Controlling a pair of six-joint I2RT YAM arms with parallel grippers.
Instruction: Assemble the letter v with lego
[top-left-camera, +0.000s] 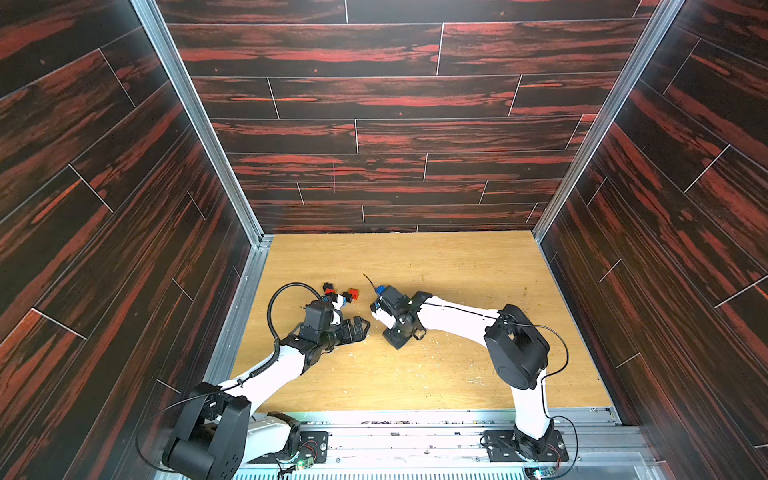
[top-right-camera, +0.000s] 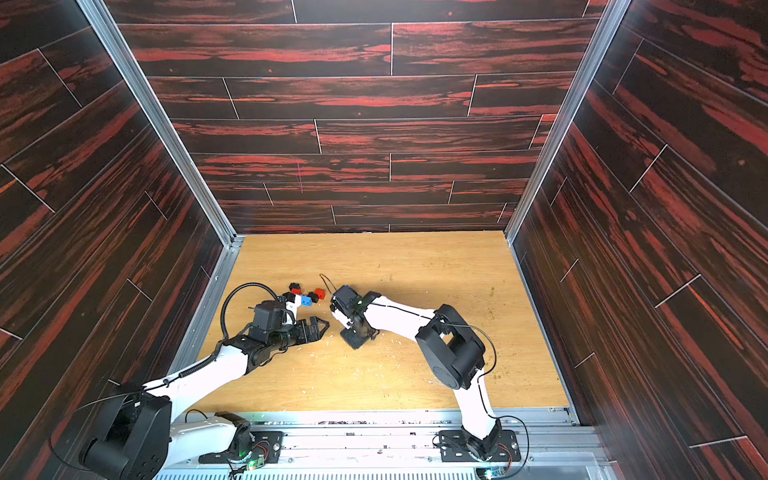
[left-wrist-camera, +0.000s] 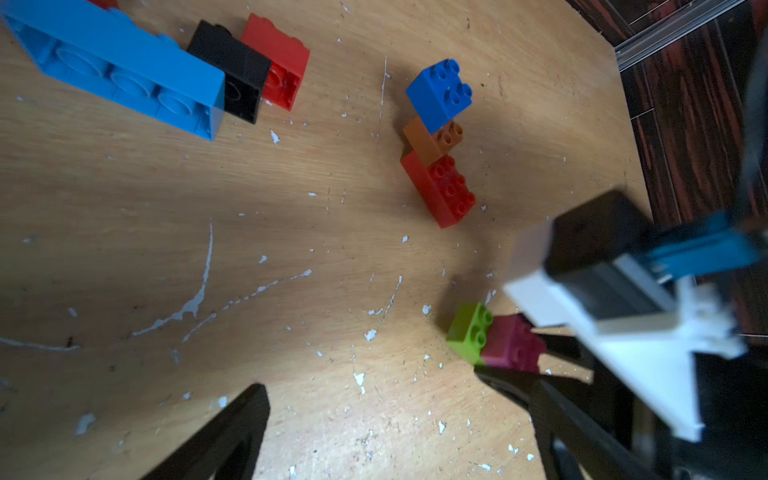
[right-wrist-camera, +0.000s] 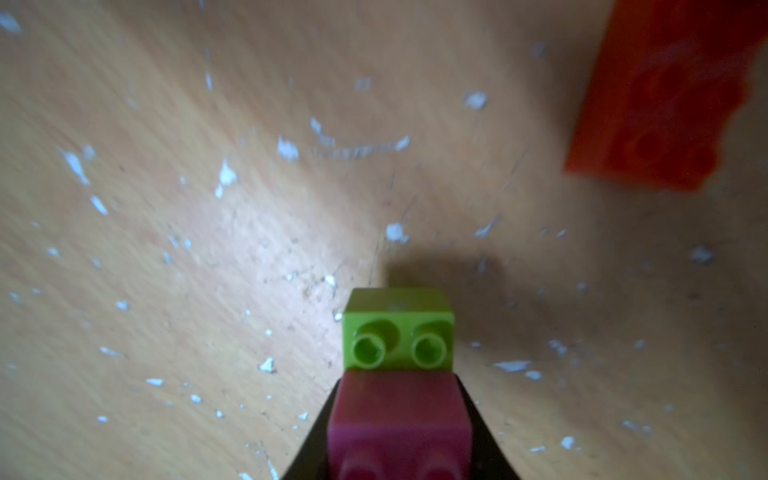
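Note:
My right gripper is shut on a pink brick (right-wrist-camera: 397, 404), with a lime green brick (right-wrist-camera: 397, 320) joined to its far end, low over the table. In the left wrist view, past the right gripper, lie a red brick (left-wrist-camera: 436, 192), an orange brick (left-wrist-camera: 428, 140) and a blue brick (left-wrist-camera: 432, 100) in a touching line. A long light-blue brick (left-wrist-camera: 128, 68), a black brick (left-wrist-camera: 228, 64) and another red brick (left-wrist-camera: 276, 56) lie at the upper left. My left gripper stands open and empty, left of the right one.
The wooden table (top-left-camera: 464, 376) is clear at the front, back and right. Dark panelled walls and metal rails border it. The two arms' wrists are close together near the middle-left of the table.

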